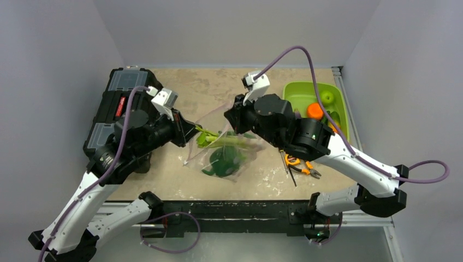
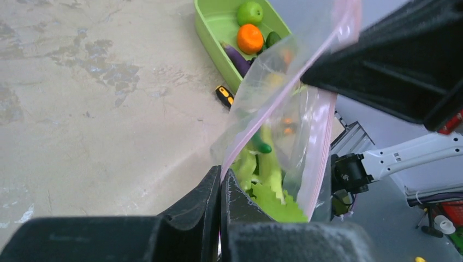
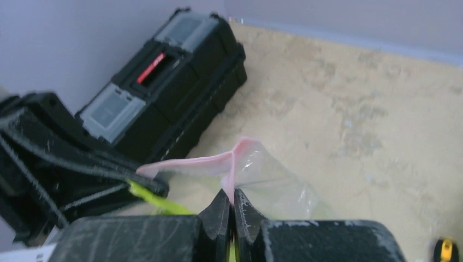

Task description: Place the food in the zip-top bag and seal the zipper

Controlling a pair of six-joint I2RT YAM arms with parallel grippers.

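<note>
The clear zip bag (image 1: 203, 161) with a pink zip rim hangs between my two grippers, mouth open, green vegetables (image 1: 225, 158) inside. In the left wrist view the bag's rim (image 2: 247, 134) runs up from my left gripper, which is shut on it. My right gripper is shut on the bag's rim (image 3: 231, 164) at the other end of the mouth. Celery (image 1: 218, 141) lies across the bag, its leafy end near the left gripper's tips. Seen from above, the left gripper (image 1: 196, 129) and right gripper (image 1: 227, 115) hide their fingertips' hold.
A green bin (image 1: 297, 91) of fruit and vegetables stands at the right. Pliers (image 1: 312, 171) and other tools lie below it. The black toolbox (image 1: 104, 112) is behind the left arm. Table room is clear at the back middle.
</note>
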